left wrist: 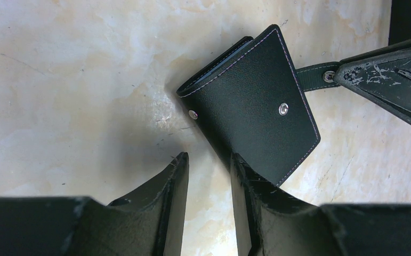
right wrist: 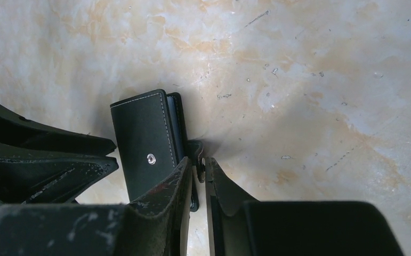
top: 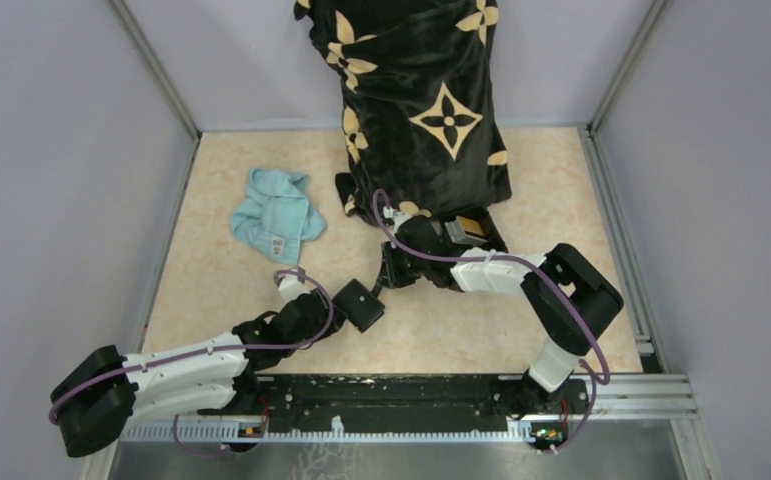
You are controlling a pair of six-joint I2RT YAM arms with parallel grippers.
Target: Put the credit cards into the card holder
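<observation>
The black card holder [top: 359,303] stands folded on the table between the two grippers. A blue-grey edge [right wrist: 174,117] shows between its covers; whether it is a card I cannot tell. From its far side a short strap [left wrist: 312,76] with a metal snap sticks out. My right gripper is at the strap's end, its fingers slightly apart with the strap in the narrow gap. My left gripper is open beside the holder's near edge, one fingertip overlapping the holder in the left wrist view. No loose card is clearly visible.
Behind the right arm is a dark box [top: 495,236] with yellow and grey contents, partly hidden. A light blue cloth [top: 276,215] lies at the back left, and a dark patterned blanket [top: 411,110] drapes over the back. The table's right front is clear.
</observation>
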